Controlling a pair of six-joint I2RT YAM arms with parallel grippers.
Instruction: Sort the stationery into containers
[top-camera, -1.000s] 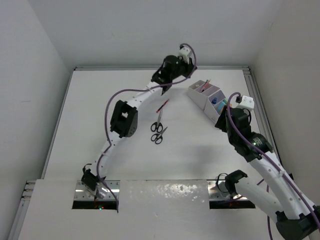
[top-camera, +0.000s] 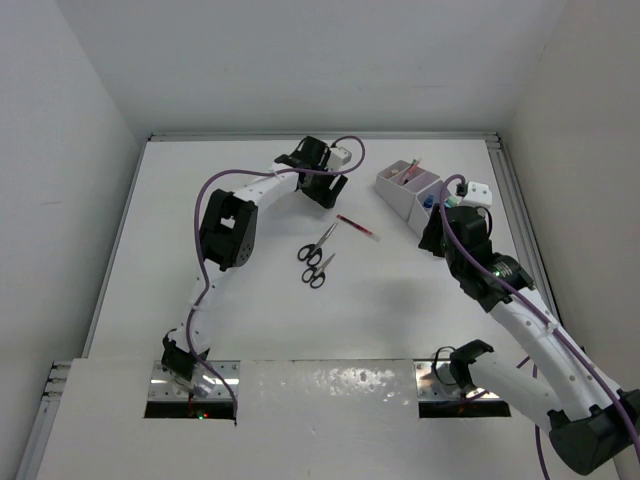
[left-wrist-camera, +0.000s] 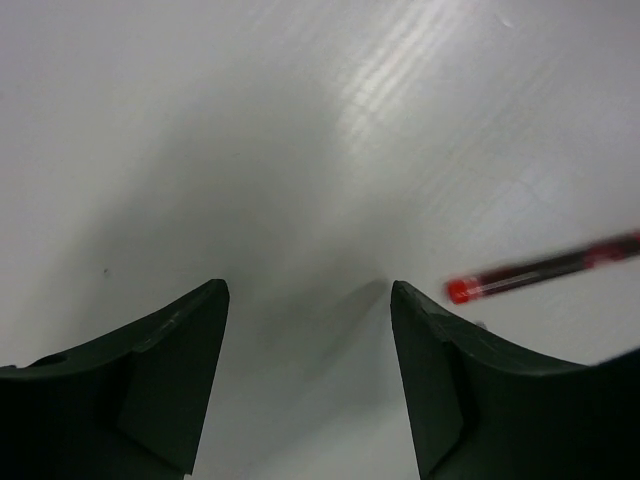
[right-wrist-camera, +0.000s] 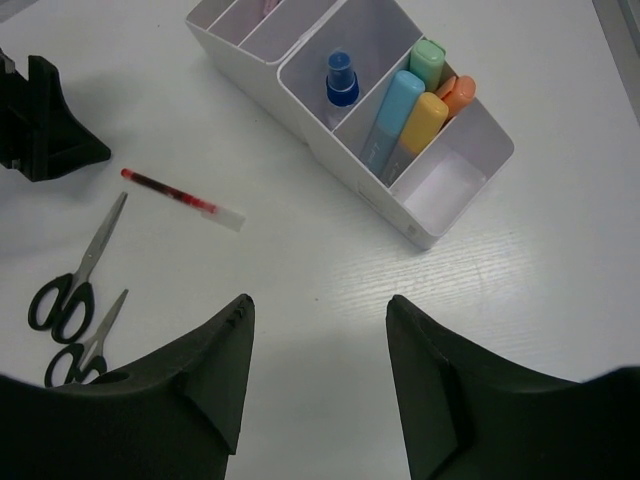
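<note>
My left gripper is open low over the table, just up-left of a red-and-black pen (top-camera: 356, 226), whose red end (left-wrist-camera: 464, 290) shows blurred beside its right finger. Two black-handled scissors, a longer pair (right-wrist-camera: 70, 290) and a shorter one (right-wrist-camera: 85, 355), lie below the pen. A white divided container (right-wrist-camera: 400, 215) on the right holds a blue-capped item (right-wrist-camera: 340, 78), several coloured markers (right-wrist-camera: 422, 125) and pink items (top-camera: 410, 170). My right gripper stands open above the table near the container, nothing between its fingers.
The table's left half (top-camera: 160, 240) is clear, as is its front middle. Walls surround the back and sides.
My left gripper came down and leftward from over the container's far end to the table near the pen. The pen and the longer scissors have turned and shifted slightly. The right arm moved slightly.
</note>
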